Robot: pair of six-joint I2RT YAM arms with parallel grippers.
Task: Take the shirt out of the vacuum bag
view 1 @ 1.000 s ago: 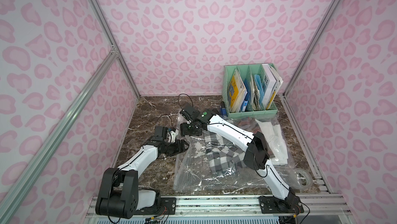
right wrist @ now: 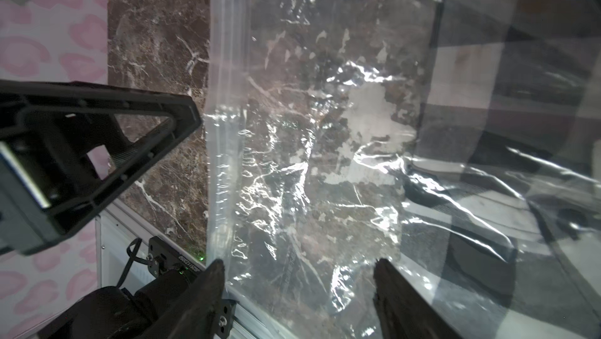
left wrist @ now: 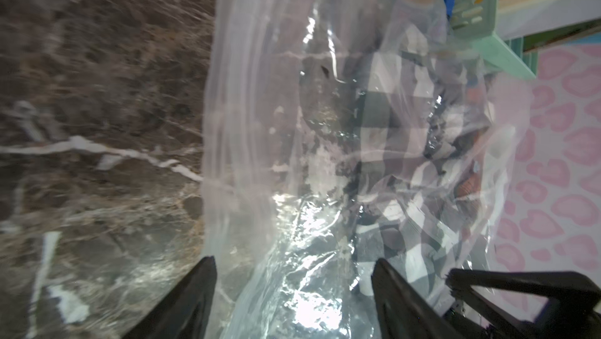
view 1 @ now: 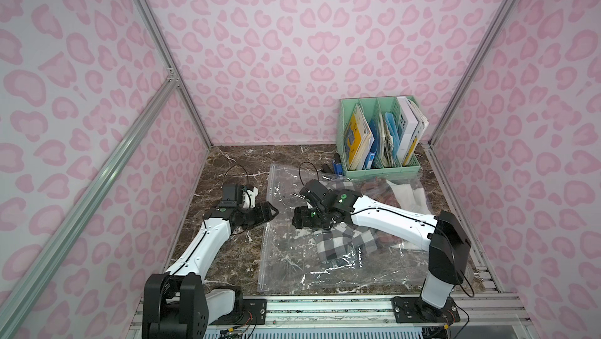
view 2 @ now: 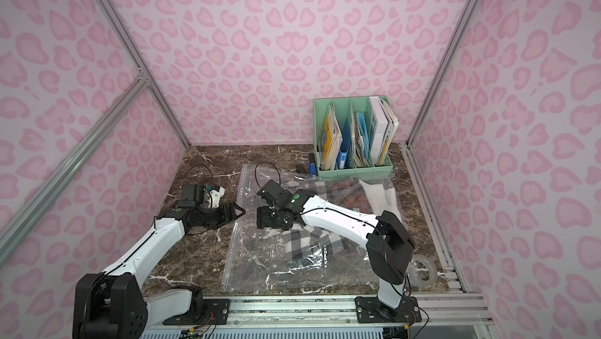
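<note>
The clear vacuum bag (view 1: pixel 294 264) lies flat across the table with the grey-and-white checked shirt (view 1: pixel 341 245) visible inside it. My left gripper (view 1: pixel 266 212) hangs open over the bag's zip edge (left wrist: pixel 225 151) at its left side, nothing between its fingers. My right gripper (view 1: pixel 303 217) is above the left-middle of the bag, beside the left one; in the right wrist view its fingers stand apart over clear plastic left of the shirt, with nothing seen held.
A green file organiser (view 1: pixel 382 168) with folders stands at the back right, a blue item (view 1: pixel 338 166) beside it. A tape roll (view 2: pixel 427 270) lies at the front right. Bare marble (view 1: pixel 231 163) shows at the left and back left.
My right gripper has moved right and toward the front over the bag. My left gripper has moved slightly left and toward the back.
</note>
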